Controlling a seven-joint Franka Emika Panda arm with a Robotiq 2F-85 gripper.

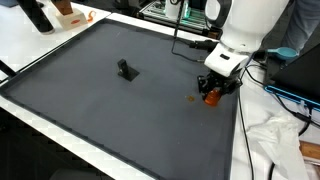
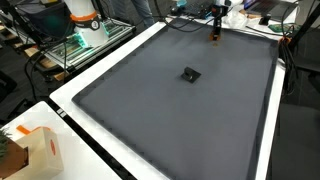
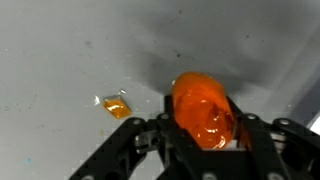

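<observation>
An orange, glossy, rounded object sits between the dark fingers of my gripper in the wrist view. The same object appears as a small orange-red shape low at the gripper, near the table's right edge in exterior view 1. The fingers stand part open around it; whether both fingers touch it I cannot tell. A small orange-yellow piece lies flat on the grey table, apart from the gripper. In exterior view 2 my gripper is small at the far edge, its fingertips hard to make out.
A small black block stands alone on the grey table. Cables and a white plastic bag lie beyond the right edge. Much of the table's middle is bare.
</observation>
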